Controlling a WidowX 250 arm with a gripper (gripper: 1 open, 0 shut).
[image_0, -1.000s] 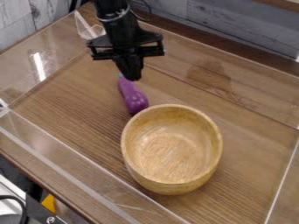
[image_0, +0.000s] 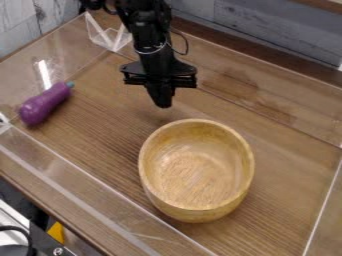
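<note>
My gripper (image_0: 163, 98) hangs over the middle of the wooden surface, shut, with nothing visible between its fingers. A purple eggplant-like object (image_0: 46, 104) lies at the left, apart from the gripper, slanted from upper right to lower left. A large pale yellow bowl (image_0: 195, 171) stands at the front right, below the gripper in the view; no object shows inside it.
The wooden surface (image_0: 274, 120) is clear to the right and between the purple object and the bowl. Walls edge it at the back and right. Dark cables show at the lower left.
The purple object has moved from the middle, just above the bowl, to the far left and turned. My gripper has come lower in the view since a second ago.
</note>
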